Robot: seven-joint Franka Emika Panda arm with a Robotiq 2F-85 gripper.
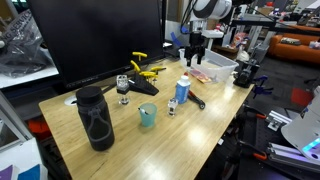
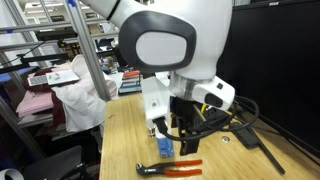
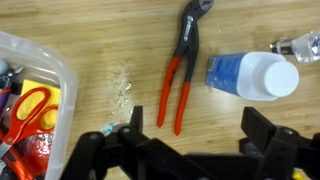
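Red-handled pliers (image 3: pixel 178 80) lie flat on the wooden table, handles toward my gripper in the wrist view. The fingers stand wide apart at the bottom of that view, with nothing held. Beside the pliers, a blue bottle with a white cap (image 3: pixel 252 75) stands upright; exterior view 1 shows the bottle (image 1: pixel 183 90) near the middle of the table. In exterior view 2 my gripper (image 2: pixel 186 130) hangs above the pliers (image 2: pixel 168 170), and the arm covers much of the scene.
A translucent bin (image 3: pixel 62 115) holding orange-handled scissors (image 3: pixel 32 118) stands on the other side of the pliers. A small clear jar (image 3: pixel 298 47) is close to the bottle. Exterior view 1 also shows a teal cup (image 1: pixel 148 115) and a black canister (image 1: pixel 96 118).
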